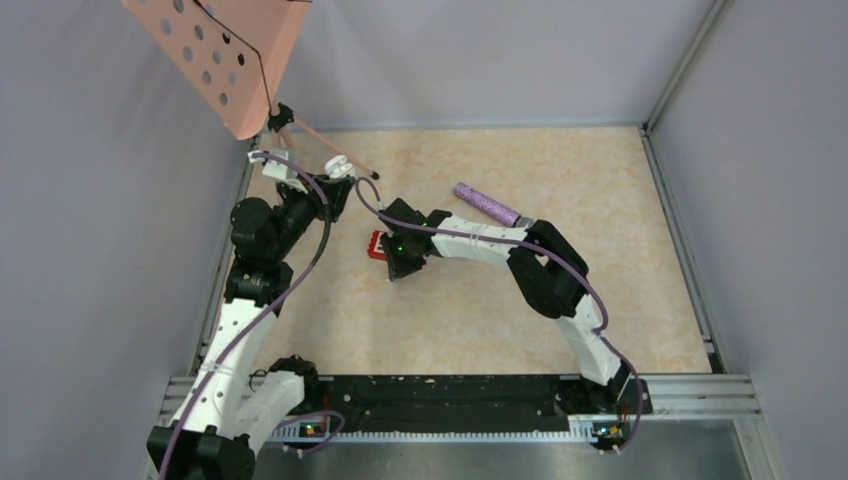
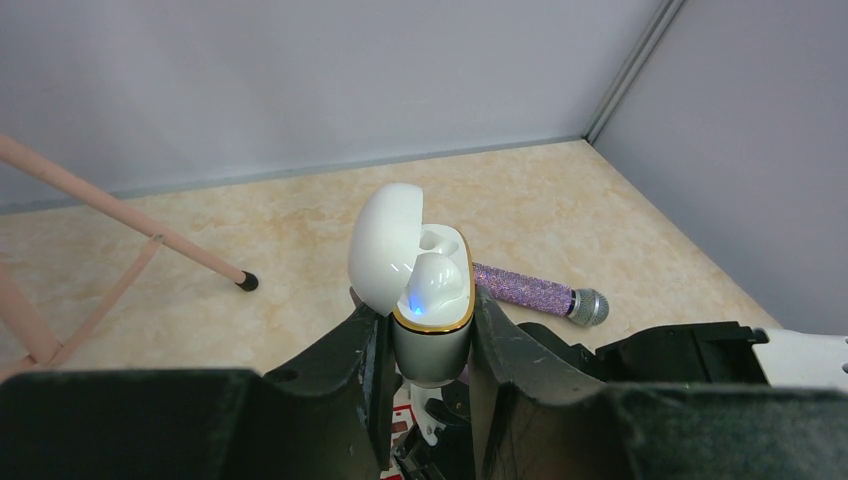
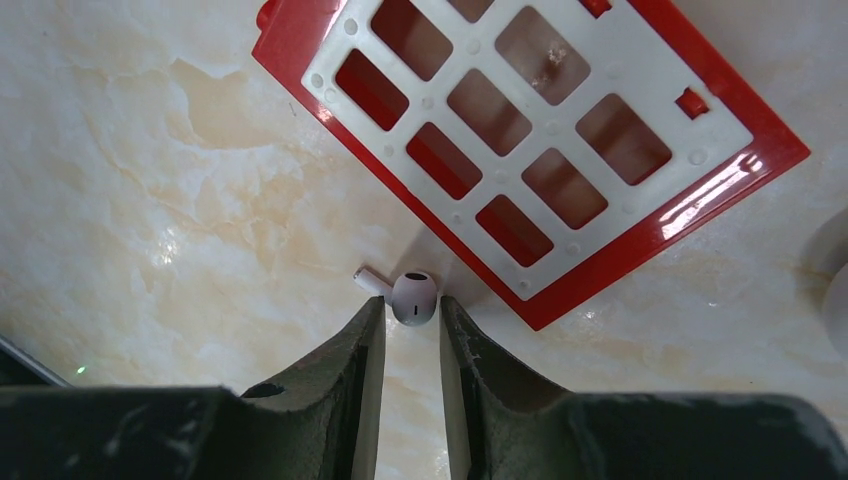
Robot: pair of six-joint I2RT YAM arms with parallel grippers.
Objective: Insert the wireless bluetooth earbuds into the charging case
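The white charging case (image 2: pixel 430 345) with gold trim, lid open, is held upright in my left gripper; inside, one well shows a white rounded piece with a blue light, another looks empty. From above, the case (image 1: pixel 339 167) is at the left arm's tip. A loose white earbud (image 3: pixel 414 298) lies on the table, stem pointing up-left, in the right wrist view. My right gripper is over it, part open, with a fingertip on either side of the earbud.
A red-and-white grid toy (image 3: pixel 630 240) lies just beside the earbud. A purple glittery microphone (image 1: pixel 485 203) lies behind the right arm. A pink stand (image 1: pixel 215 60) rises at the back left. The table's right part is clear.
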